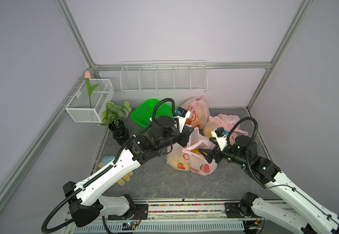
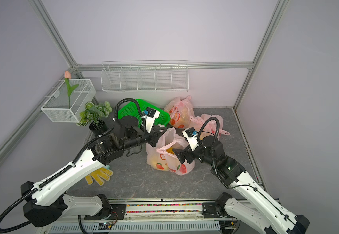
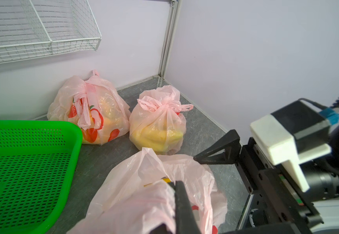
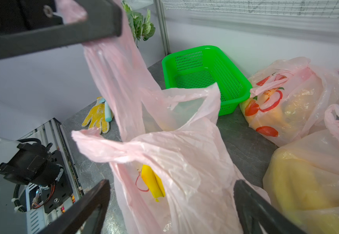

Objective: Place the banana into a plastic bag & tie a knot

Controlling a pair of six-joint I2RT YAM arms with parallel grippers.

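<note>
The pink plastic bag (image 1: 180, 159) with fruit prints stands on the table between my arms. Through its mouth the yellow banana (image 4: 152, 181) partly shows in the right wrist view. My left gripper is shut on one bag handle (image 4: 116, 74), which stretches up as a strip to its fingers. The right gripper stands open; its blurred fingers (image 4: 89, 208) lie on either side of the other handle (image 4: 103, 148), whose loose end points left. Both grippers are close together over the bag.
Two filled, knotted pink bags (image 3: 89, 109) (image 3: 157, 120) sit behind on the right. At the back is an empty green basket (image 4: 206, 78). A potted plant (image 1: 116, 113) and yellow glove (image 2: 98, 176) are on the left. The front of the table is clear.
</note>
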